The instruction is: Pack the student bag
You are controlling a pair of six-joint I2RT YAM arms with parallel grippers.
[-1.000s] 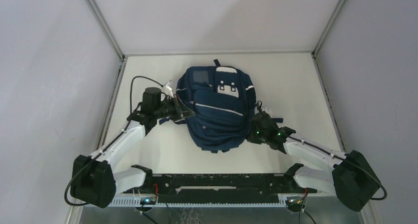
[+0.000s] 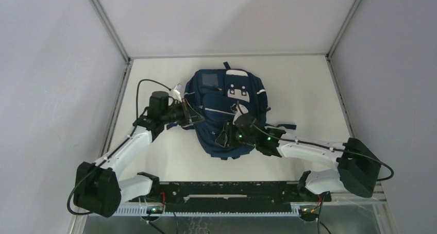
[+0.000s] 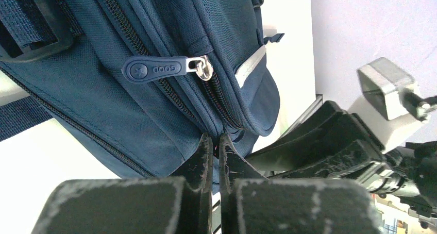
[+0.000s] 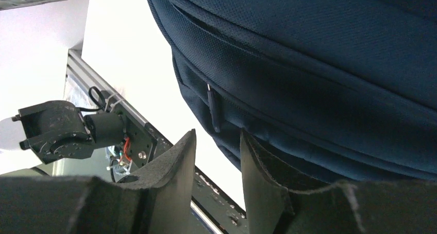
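A navy backpack (image 2: 216, 84) lies on the white table, with white stripes and a white patch. My left gripper is shut at the bag's left side in the top view, its tips in the folds beside zipper tracks; a zipper pull (image 3: 154, 69) lies above them, and whether the tips pinch anything is unclear. My right gripper is open over the bag's lower front, nothing between its fingers. A dark zipper pull (image 4: 213, 107) hangs from a seam just ahead of its fingertips.
Bare table (image 2: 304, 89) surrounds the bag, with free room at right and front left. Walls enclose the back and sides. A black rail (image 2: 232, 187) runs along the front edge.
My right arm has swung leftward from the bag's right edge to over its lower front. My left arm and the bag look unchanged.
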